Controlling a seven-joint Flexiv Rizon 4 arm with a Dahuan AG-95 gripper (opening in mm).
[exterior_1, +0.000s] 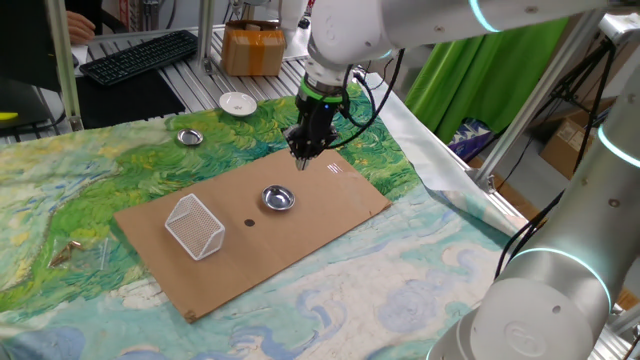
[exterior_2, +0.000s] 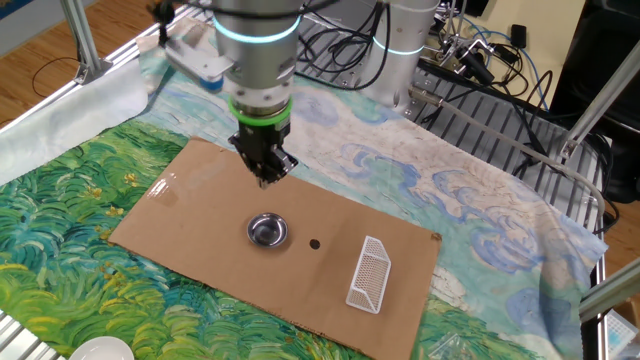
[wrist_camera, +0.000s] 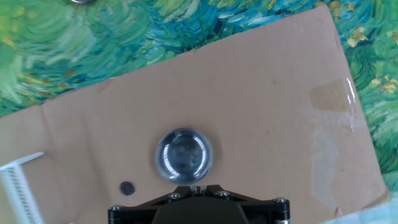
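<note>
My gripper (exterior_1: 302, 163) hangs above the cardboard sheet, apart from everything on it. Its fingertips are together in the wrist view, and nothing shows between them. A small shiny metal bowl (exterior_1: 278, 198) sits on the cardboard (exterior_1: 300, 235), just ahead of the gripper as the wrist view shows it. The bowl (exterior_2: 267, 230) looks empty. Beside it lies a flat dark disc (exterior_2: 315, 244). Farther along the sheet stands a white mesh goal-like frame (exterior_2: 370, 275), only partly visible in the wrist view.
Off the cardboard, a second metal bowl (exterior_1: 190, 137) and a white dish (exterior_1: 238, 104) rest on the painted cloth. A clear bag (exterior_1: 80, 254) lies at the left. Behind are a cardboard box (exterior_1: 253, 48) and a keyboard (exterior_1: 140, 57). Around the bowl, the cardboard is mostly bare.
</note>
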